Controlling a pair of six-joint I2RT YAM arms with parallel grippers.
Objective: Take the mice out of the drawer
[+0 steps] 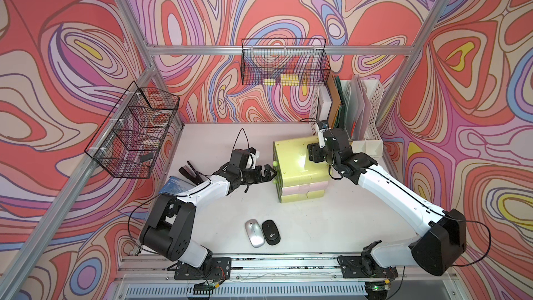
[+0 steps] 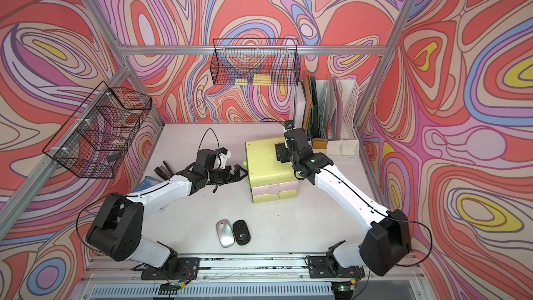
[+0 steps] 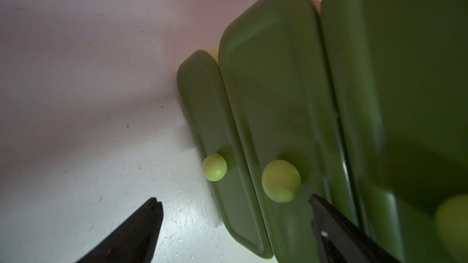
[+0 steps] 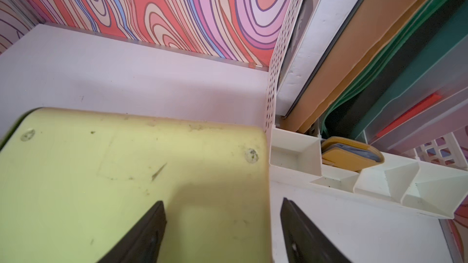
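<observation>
A pale yellow drawer unit (image 1: pixel 297 161) with pink middle stands mid-table. My left gripper (image 1: pixel 263 174) is open at its knobbed left side; the left wrist view shows its closed drawer fronts and round knobs (image 3: pixel 280 180). My right gripper hangs over the unit's top right, fingers parted with nothing seen between them. A silver mouse (image 1: pixel 254 232) and a black mouse (image 1: pixel 271 232) lie side by side on the front of the table.
A white file organizer (image 2: pixel 344 147) with folders stands at the back right. Wire baskets hang on the back and left frames. Dark items lie at the table's left. The table behind and right of the unit holds the file organizer and a small white tray.
</observation>
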